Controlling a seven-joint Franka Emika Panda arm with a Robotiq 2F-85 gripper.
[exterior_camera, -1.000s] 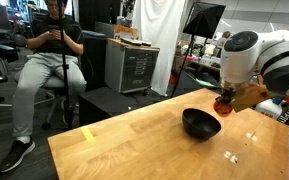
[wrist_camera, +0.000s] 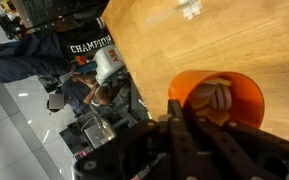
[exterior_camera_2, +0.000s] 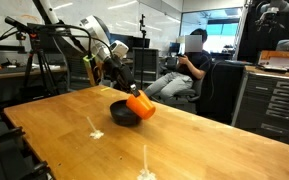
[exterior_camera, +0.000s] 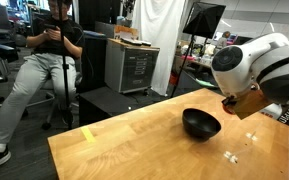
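Observation:
My gripper (exterior_camera_2: 133, 91) is shut on the rim of an orange cup (exterior_camera_2: 141, 106). In exterior view 2 the cup hangs tilted above the table, beside and partly in front of a black bowl (exterior_camera_2: 124, 115). The wrist view looks into the cup (wrist_camera: 253, 98), where several pale tan pieces (wrist_camera: 221, 97) lie inside; the dark fingers (wrist_camera: 178, 112) cross its near rim. From exterior view 1 the bowl (exterior_camera: 201, 124) looks empty as far as its inside shows, and the arm mostly hides the cup.
White tape marks (exterior_camera_2: 94, 129) lie on the wooden table (exterior_camera_2: 199, 145), whose near part is otherwise clear. Beyond the table a person sits (exterior_camera_2: 182, 72) with something held up. A grey drawer cabinet (exterior_camera: 137, 68) stands behind it.
The arm's white wrist has come lower and swung slightly left in exterior view 1. The orange cup, plainer before, is now mostly hidden there. The bowl has stayed put; the seated person's legs shifted.

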